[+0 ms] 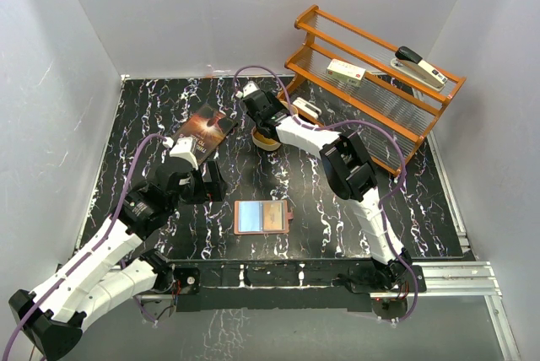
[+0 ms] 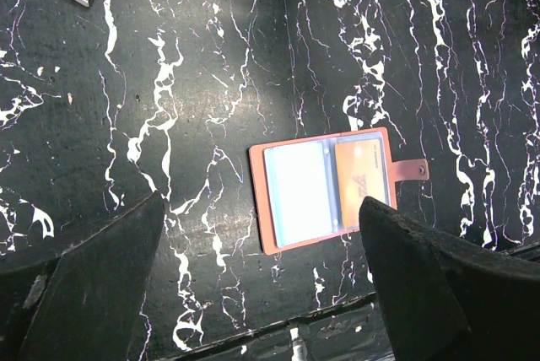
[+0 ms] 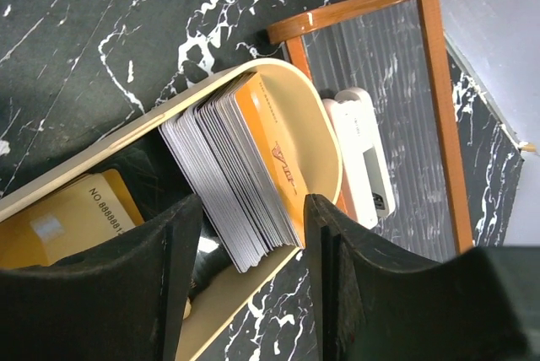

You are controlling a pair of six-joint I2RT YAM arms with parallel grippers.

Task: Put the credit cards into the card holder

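Note:
A container (image 3: 218, 320) with a rounded rim holds a stack of cards (image 3: 221, 177), edges up, an orange card (image 3: 274, 148) at its right side. Another golden card (image 3: 76, 218) lies flat in the container's left part. Over the stack's lower end, my right gripper stands part open, one finger on either side in that view; no grip on a card shows. The open card holder (image 2: 324, 188), pink-brown with a blue left side and an orange-brown card on the right, lies on the table. Left of it hovers my left gripper, open and empty.
A wooden rack (image 1: 371, 83) carrying a small box (image 1: 346, 72) and a stapler (image 1: 419, 67) stands at the back right. A dark book (image 1: 205, 131) lies behind the left arm. Clear table surrounds the card holder.

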